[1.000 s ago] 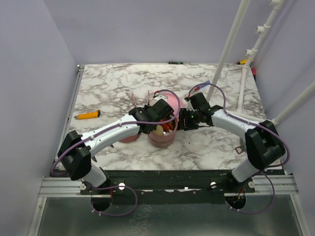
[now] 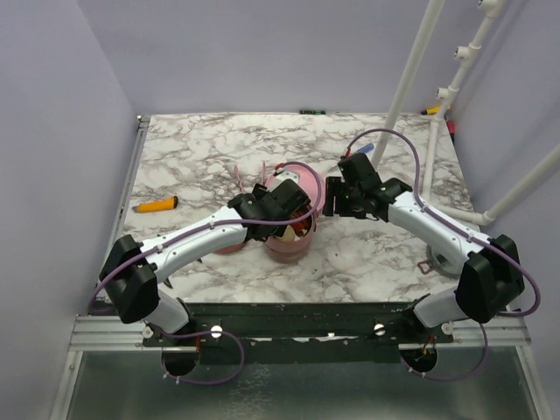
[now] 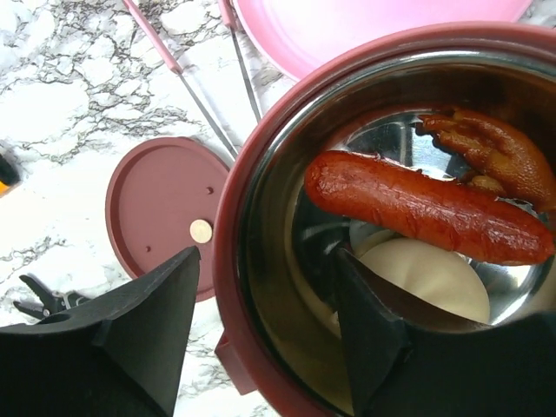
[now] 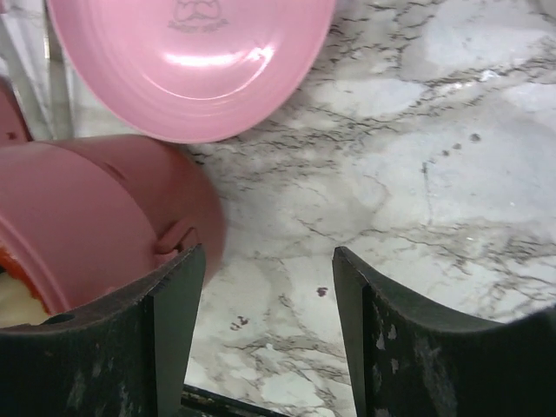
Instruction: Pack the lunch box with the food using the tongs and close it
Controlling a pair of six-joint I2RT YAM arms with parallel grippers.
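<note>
The lunch box [image 2: 289, 248] is a round pink pot with a steel lining. Inside it lie a sausage [image 3: 426, 207], a browned piece of meat [image 3: 499, 156] and a pale bun [image 3: 427, 276]. My left gripper is open over the box's left rim, one finger outside and one above the inside; contact cannot be made out. To the right of the box, my right gripper is open with only marble showing between its fingers. A small handle tab [image 4: 176, 240] sticks out from the box's side near that gripper's left finger. Behind the box lies a pink plate [image 4: 200, 104].
A round dark-pink lid [image 3: 156, 204] lies left of the box. A pair of pink-handled tongs rests behind it. An orange-yellow tool [image 2: 156, 205] is at the far left. White pipes [image 2: 409, 74] rise on the right. Marble right in front of the box is clear, but dark objects lie at the front left.
My right gripper has moved right, away from the box's side, and a gap now shows between them. The left arm and the box look nearly unmoved.
</note>
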